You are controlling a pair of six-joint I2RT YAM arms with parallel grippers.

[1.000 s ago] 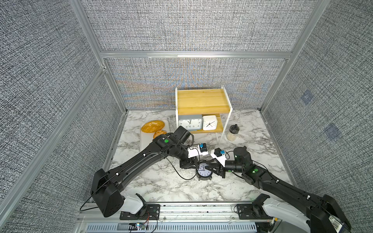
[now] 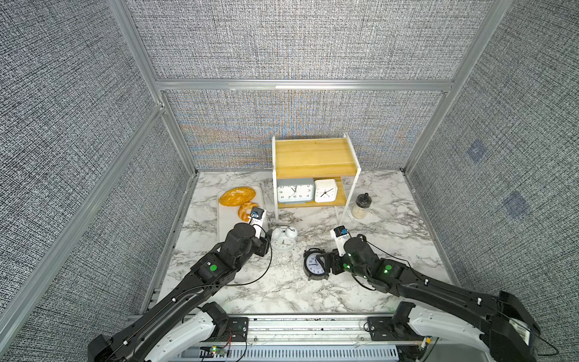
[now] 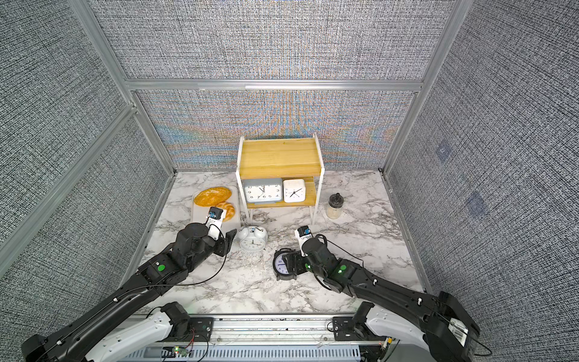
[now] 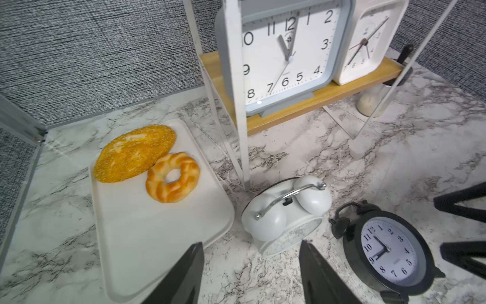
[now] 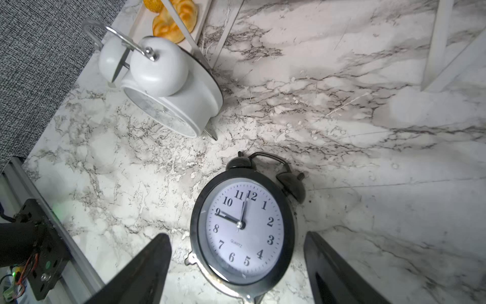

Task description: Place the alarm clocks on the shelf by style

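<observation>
A black twin-bell alarm clock (image 5: 242, 233) lies face up on the table, between the fingers of my right gripper, which stands open around and above it. A white twin-bell clock (image 4: 286, 212) stands left of it, near the shelf's front left leg. On the lower shelf (image 4: 344, 93) stand a grey rectangular clock (image 2: 294, 190) and a white square clock (image 2: 325, 190); the upper board (image 2: 314, 155) is bare. My left gripper is open, short of the white twin-bell clock, empty.
A white tray (image 4: 157, 243) with two breads sits left of the shelf. A dark-lidded jar (image 2: 360, 206) stands to the shelf's right. The table's right side is mostly clear.
My left arm has pulled back to the left from over the black clock, uncovering the white twin-bell clock. My right gripper has turned and stays over the black clock.
</observation>
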